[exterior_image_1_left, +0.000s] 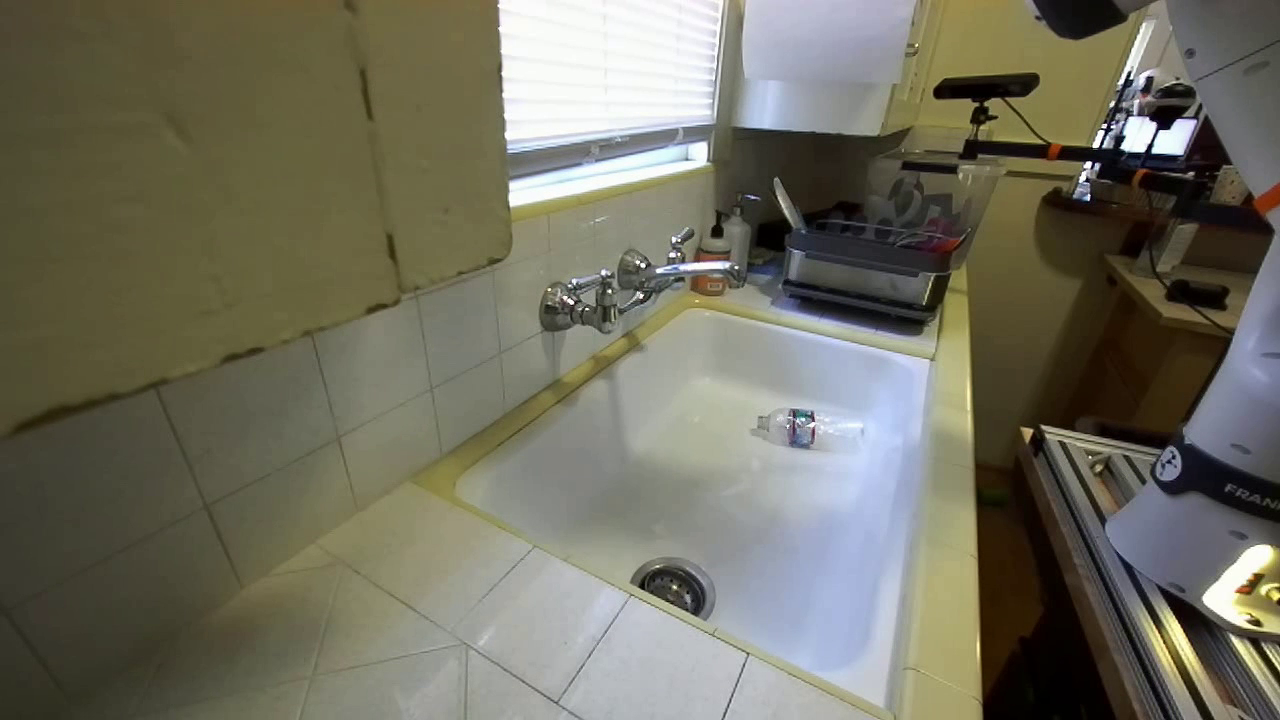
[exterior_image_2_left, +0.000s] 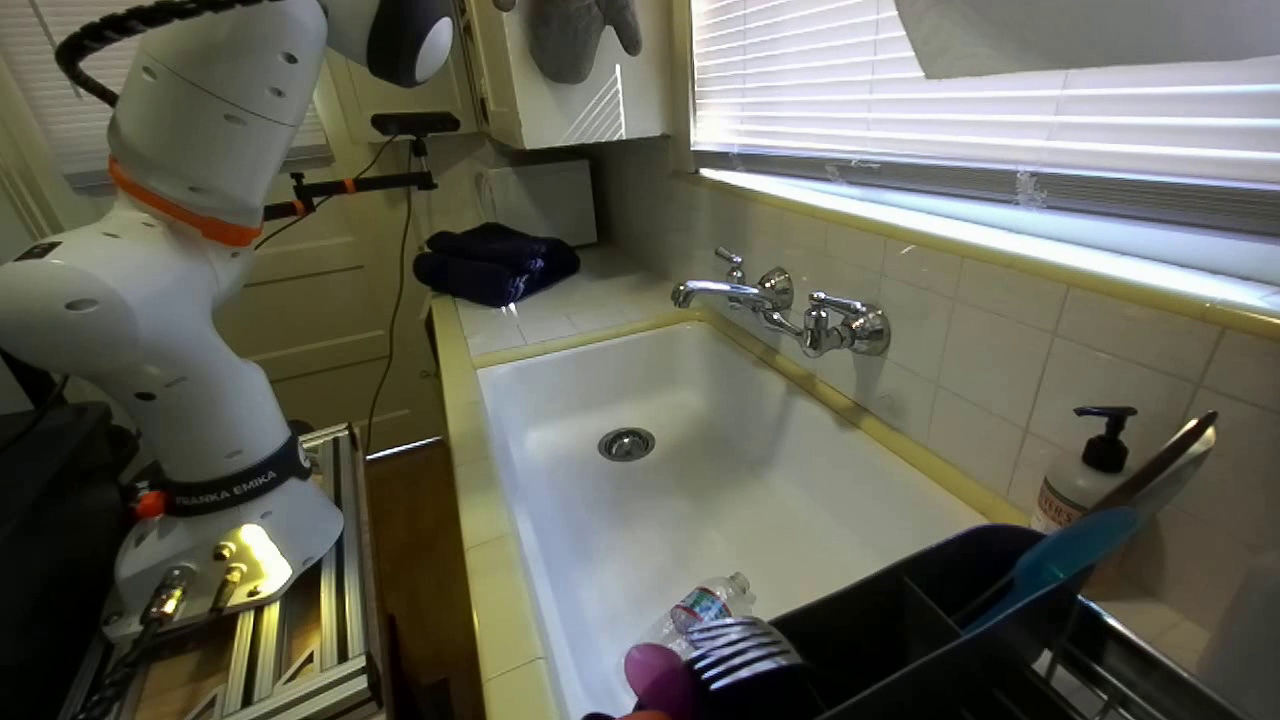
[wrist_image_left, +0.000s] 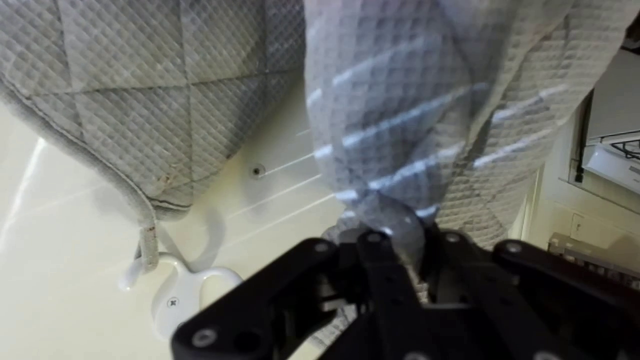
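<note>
Grey quilted cloth (wrist_image_left: 384, 108), looking like an oven mitt, is pinched in my gripper, which is shut on its narrow end. Bunched folds around the fingertips hide the exact grip, and whether this end is clear of any hook cannot be told. Beside it in the wrist view, a second grey quilted piece (wrist_image_left: 138, 102) has its loop on a white hook (wrist_image_left: 177, 294) fixed to a pale cabinet surface. Exterior view 2 shows the lower part of a grey mitt (exterior_image_2_left: 576, 36) against the cabinet's side; the gripper itself is outside both exterior views.
Below is a white sink (exterior_image_1_left: 624, 480) with a clear plastic bottle (exterior_image_1_left: 810, 428) lying in it. A chrome faucet (exterior_image_1_left: 684, 274) reaches over its edge. One counter end holds a dish rack (exterior_image_1_left: 864, 264); on the other lies dark folded cloth (exterior_image_2_left: 498, 264).
</note>
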